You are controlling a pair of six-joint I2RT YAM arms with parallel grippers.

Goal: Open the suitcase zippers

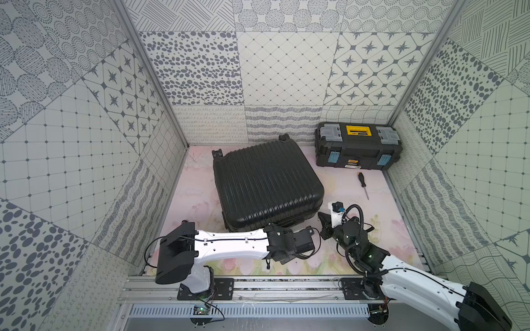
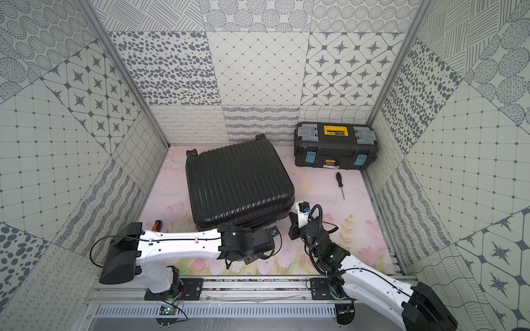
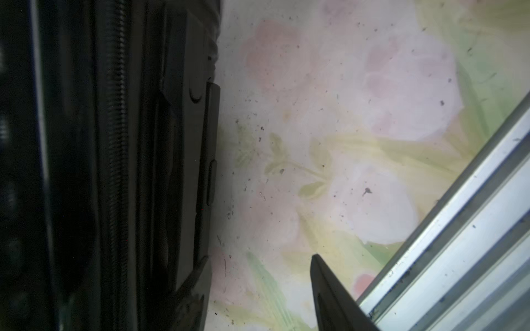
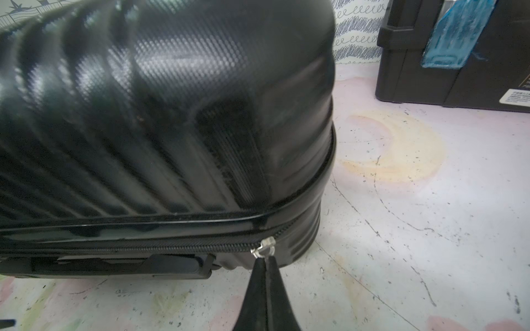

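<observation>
A black ribbed suitcase [image 1: 265, 179] lies flat on the floral table, also in the top right view [image 2: 237, 176]. My left gripper points down just beside its front side, part open, with nothing visible between its fingers; the zipper track [image 3: 116, 138] and side handle [image 3: 187, 143] show there. In the right wrist view, my right gripper is shut, its tips at the silver zipper pull [image 4: 264, 243] near the front right corner; whether they grip it is hard to tell.
A black toolbox [image 1: 357, 146] stands at the back right, with a screwdriver [image 1: 361, 182] in front of it. An orange-handled tool [image 2: 156, 225] lies at the left. The table's aluminium front edge [image 3: 458, 193] is close to my left gripper.
</observation>
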